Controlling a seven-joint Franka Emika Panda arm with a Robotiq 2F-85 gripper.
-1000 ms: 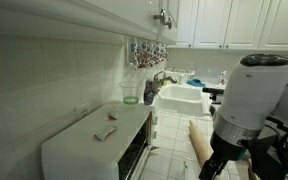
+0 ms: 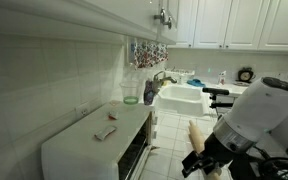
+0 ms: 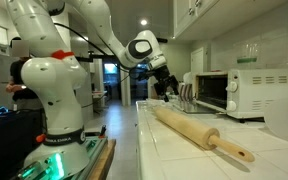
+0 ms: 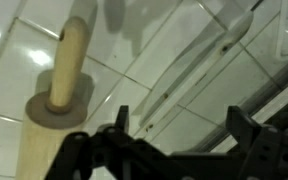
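A wooden rolling pin [image 3: 189, 128] lies on the white tiled counter [image 3: 174, 160]. Its handle [image 4: 70, 60] and part of its body fill the left of the wrist view. A long, thin, pale utensil [image 4: 189, 68], blurred and knife-like, lies on the tiles near the centre of that view. My gripper is above the counter, its dark fingers [image 4: 244, 128] spread wide with nothing between them. From exterior view 1, the gripper [image 2: 206, 165] appears at the lower right, in front of part of the rolling pin [image 2: 196, 135].
A white toaster oven [image 3: 259, 92] stands along the wall, with small items on top in exterior view 1. Beyond are a green-tinted clear container [image 2: 130, 93] and a white sink [image 2: 181, 97]. Cabinets [image 2: 74, 15] overhang the counter. Tiles around the rolling pin look mostly bare.
In exterior view 1, the arm's wrist has tilted and shifted right, while the fingers have swung slightly left. The rolling pin appears unmoved.
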